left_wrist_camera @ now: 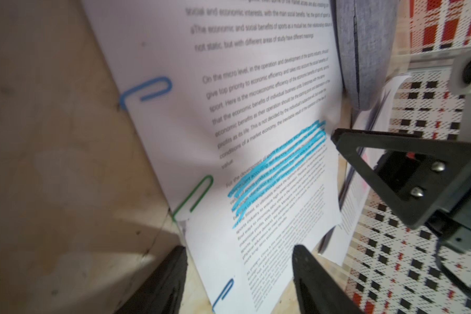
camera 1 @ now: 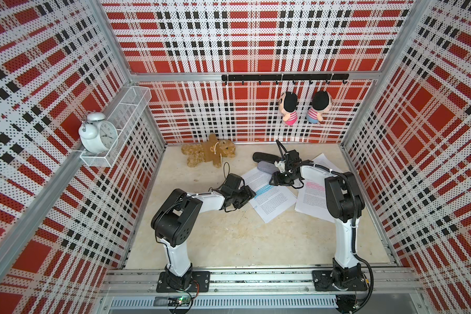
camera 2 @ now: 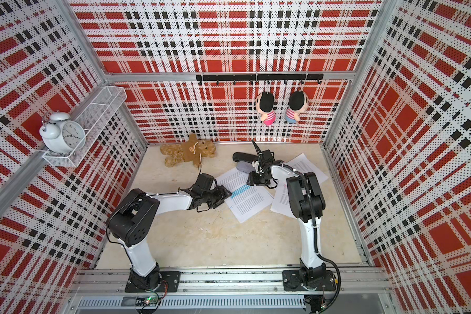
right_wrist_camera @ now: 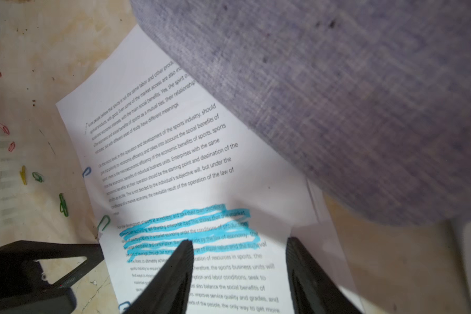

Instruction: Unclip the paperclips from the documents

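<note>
The document with blue highlighting lies mid-table. Along its left edge, in the left wrist view, sit a blue paperclip, a green paperclip and another blue paperclip. Over the lower part of that edge, my left gripper is open with nothing between its fingers. My right gripper is low over the highlighted lines, towards the page's right side. Its fingers look apart, with the page visible between them; whether they grip any of it cannot be made out.
A grey case covers the page's upper right. Several loose paperclips, among them a green one, lie left of it. Another document with pink highlighting lies under the right arm. A brown plush toy is at the back left; the front table is clear.
</note>
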